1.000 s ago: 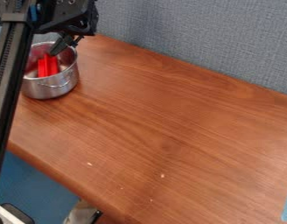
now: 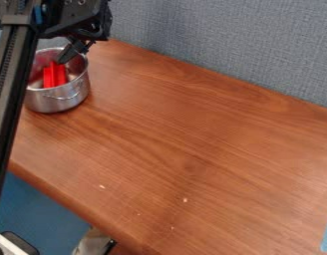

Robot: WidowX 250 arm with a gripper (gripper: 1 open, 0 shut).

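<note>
A steel pot (image 2: 57, 97) stands at the far left of the wooden table, partly behind the black arm. Inside it is a red object (image 2: 53, 75), its full shape hidden by the pot wall and the arm. My black gripper (image 2: 76, 48) hangs just over the pot's back rim, above and to the right of the red object. It is open, and I see nothing held in it.
The wooden table (image 2: 193, 149) is bare across the middle and right, with a few small light specks near the front. A grey padded wall (image 2: 226, 40) runs along the back. A light blue patch (image 2: 326, 234) shows at the right edge.
</note>
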